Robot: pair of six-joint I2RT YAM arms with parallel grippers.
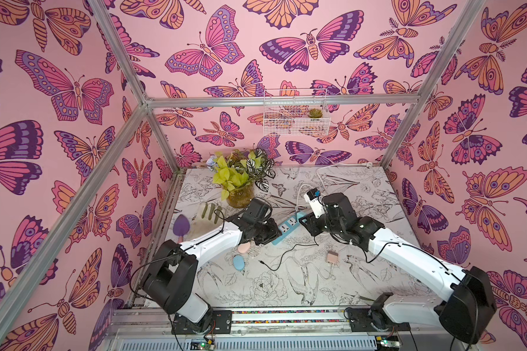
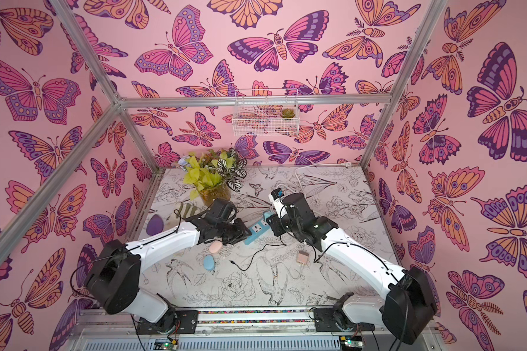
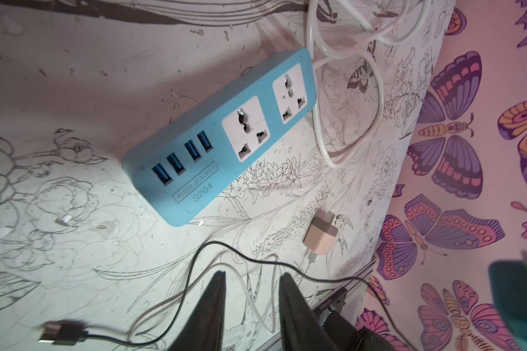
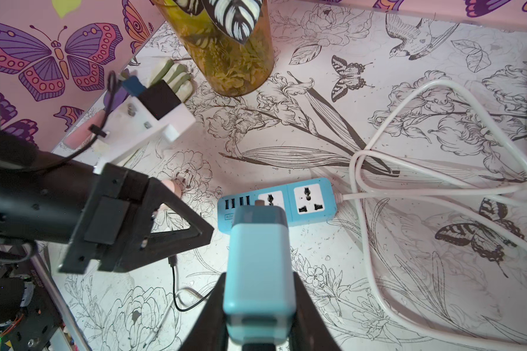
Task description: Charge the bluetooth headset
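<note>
A blue power strip [image 3: 205, 175] with four USB ports and two sockets lies mid-table. My right gripper [image 1: 309, 225] is shut on a light-blue headset case [image 4: 259, 269], held above the strip's right side with a black cable hanging from it. My left gripper is over the strip's left end, pointing down, part open with nothing seen between its fingers. The cable's USB plug [image 3: 61, 332] lies on the table toward the front.
A plant in a glass vase [image 1: 240, 193] stands at back left, garden tools and pink and blue ovals [image 1: 238, 262] at left. A pale charger [image 1: 332, 257] lies front right, white cord [image 4: 439, 187] behind.
</note>
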